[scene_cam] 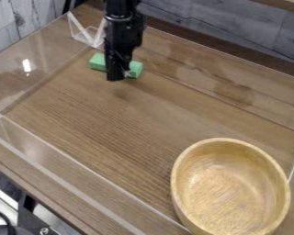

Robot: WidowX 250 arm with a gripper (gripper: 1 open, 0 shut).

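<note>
A dark robot arm reaches down from the top of the view, its gripper (117, 66) at a green block (98, 61) on the wooden table. The fingers stand over the block's middle, and its ends show on both sides. Whether they are closed on it is too small to tell.
A large pale yellow bowl (230, 188) stands at the near right. The middle of the wooden table (137, 119) is clear. A grey wall lines the back, and dark cables lie off the table's near left edge.
</note>
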